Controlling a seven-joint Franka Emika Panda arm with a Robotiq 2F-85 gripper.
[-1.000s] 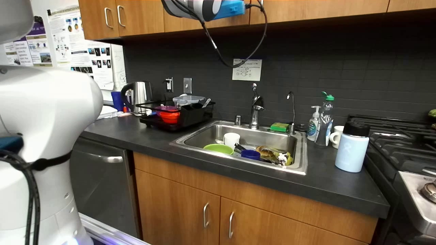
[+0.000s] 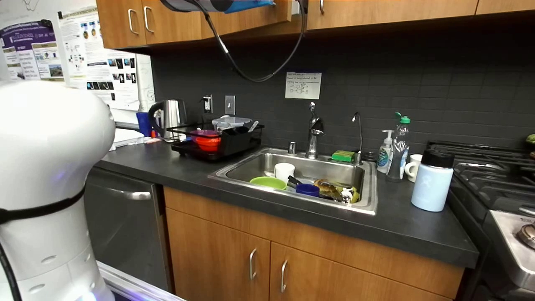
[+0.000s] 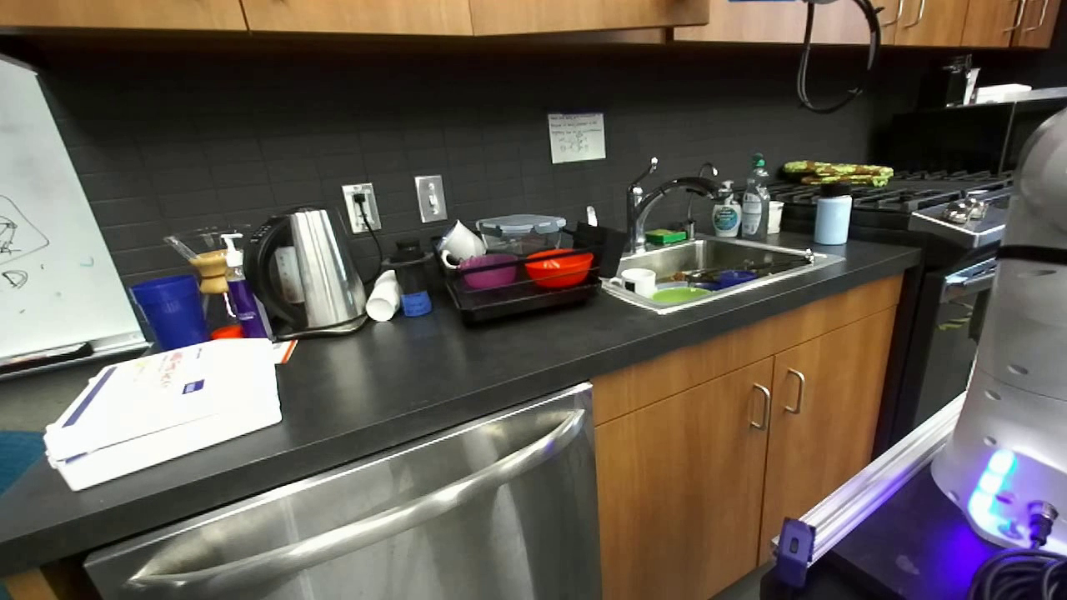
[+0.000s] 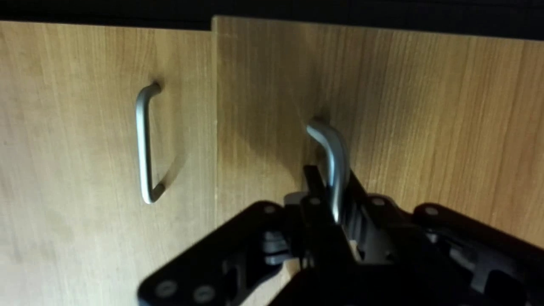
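In the wrist view my gripper is shut on a curved metal handle (image 4: 337, 153), with its dark fingers on either side of the bar. This handle sits on a wooden cabinet door (image 4: 433, 122), whose edge stands out from the neighbouring door (image 4: 76, 153). The same upper door (image 2: 250, 21) is swung partly out in exterior view 1; it also juts out at an angle in exterior view 2 (image 3: 590, 18). Both exterior views cut my gripper off above their top edge. Inside the cabinet nothing can be seen.
A second handle (image 4: 143, 143) is on the neighbouring door. Below the cabinets are the sink (image 2: 368, 200) with dishes, the faucet (image 2: 312, 135) and a dish rack (image 2: 235, 143). A loose cable (image 2: 261, 79) hangs from my arm. Open air lies in front of the cabinets.
The upper cabinet door has swung from flush to partly open. My arm and its hanging cable have moved left and up in exterior view 1.
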